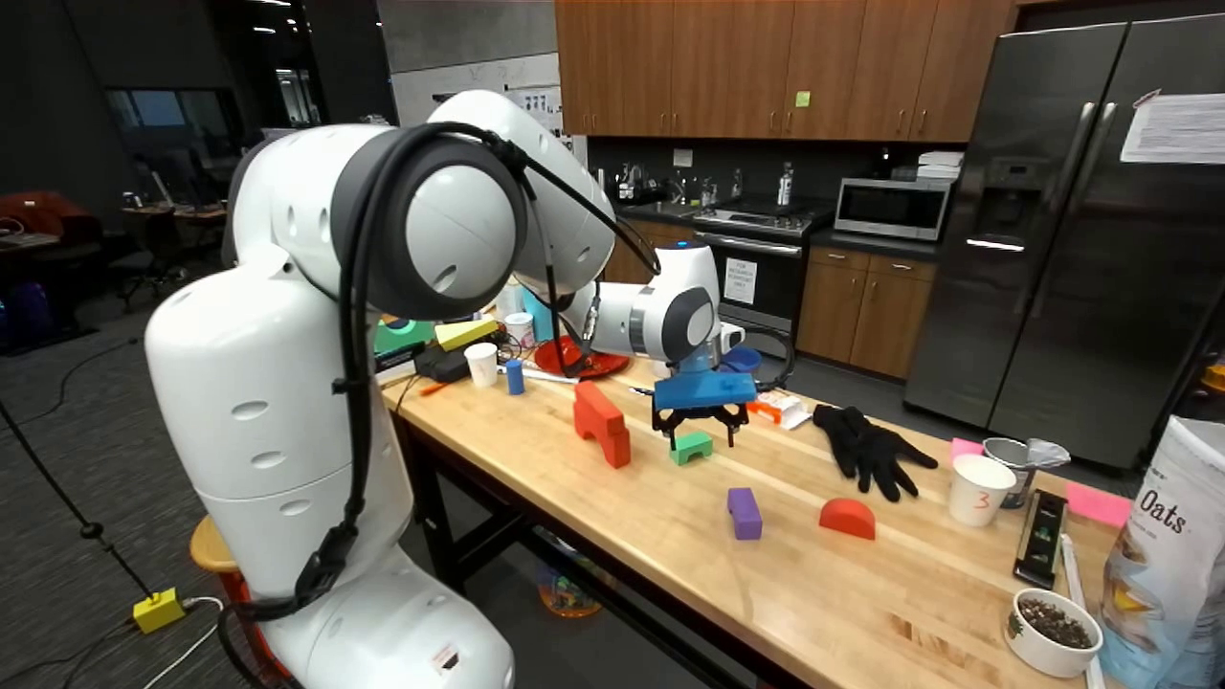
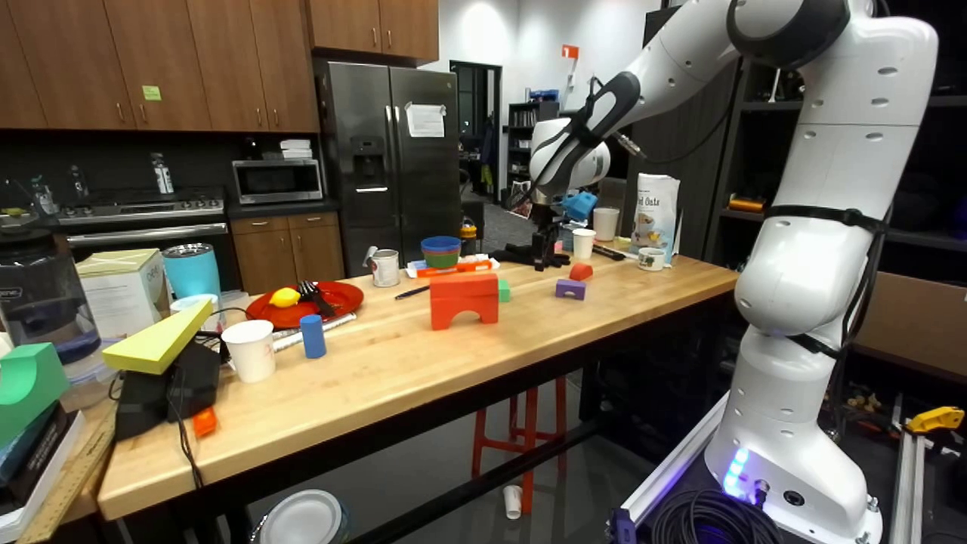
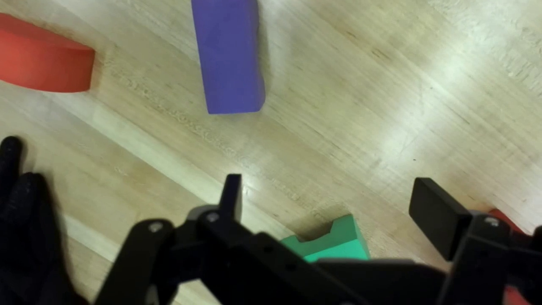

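My gripper (image 1: 701, 432) hangs over the table with its fingers open and nothing between them. In the wrist view its fingers (image 3: 439, 216) stand wide apart, and the green arch block (image 3: 343, 244) shows partly behind the gripper body. Exterior view 1 has that green block (image 1: 691, 447) on the tabletop just below the fingertips. The purple arch block (image 3: 231, 61) lies clear of the gripper, at the top of the wrist view. To its left in that view is a red half-round block (image 3: 48, 56). A large red arch block (image 1: 602, 425) stands near the green one.
A black glove (image 1: 873, 452) lies right of the gripper in exterior view 1. Beyond it are a paper cup (image 1: 979, 490), a small bowl (image 1: 1051, 632) and an oats bag (image 1: 1166, 540). A red plate (image 2: 342, 296) holds a lemon. The front middle tabletop is mostly bare.
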